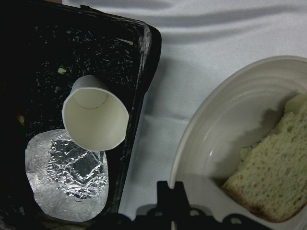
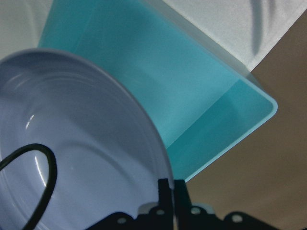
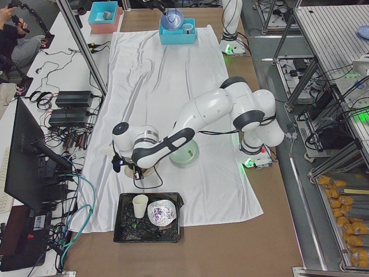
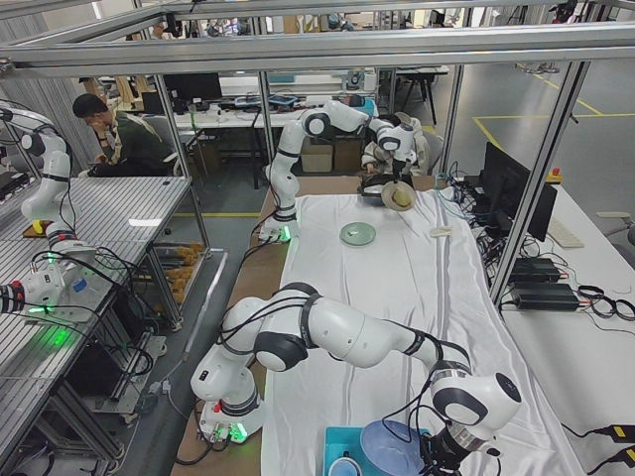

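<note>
My left gripper is shut on the rim of a cream bowl (image 1: pixel 211 120) holding a slice of bread (image 1: pixel 268 172). It hangs beside a black tray (image 1: pixel 43 48), which holds a paper cup (image 1: pixel 96 120) and a crumpled foil dish (image 1: pixel 72 187). At the far end, my right gripper is shut on the rim of a blue bowl (image 2: pixel 96 115), held over a turquoise bin (image 2: pixel 220 129) with a small cup (image 4: pixel 345 469) in it.
A green plate (image 3: pixel 183 154) sits on the white cloth (image 3: pixel 164 75) between the two arms, partly under the left arm in the camera left view. The middle of the cloth is largely clear.
</note>
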